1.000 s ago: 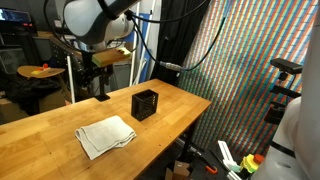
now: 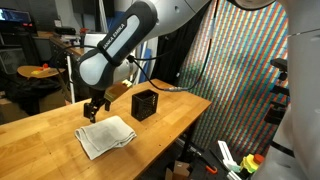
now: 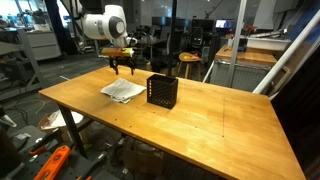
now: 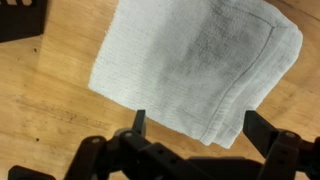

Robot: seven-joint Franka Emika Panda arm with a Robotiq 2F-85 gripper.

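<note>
A white cloth [image 2: 104, 136] lies on the wooden table, partly folded over along one side. In the wrist view the cloth [image 4: 195, 65] fills most of the picture above the fingers. My gripper is open, its two black fingers well apart near the cloth's lower edge, nothing between them. From outside, the gripper [image 2: 97, 112] hangs pointing down just above the cloth's far edge. The second exterior view also has the gripper [image 3: 123, 68] over the far side of the cloth [image 3: 123, 91], apart from it.
A black open-topped box [image 2: 145, 104] stands to the right of the cloth; its corner [image 4: 22, 20] shows in the wrist view. The black box's corner sits at the wrist view's upper left. The table [image 3: 235, 120] is bare beyond the box.
My arm has come down from higher above the table toward the cloth. The cloth and the black box have stayed in place.
</note>
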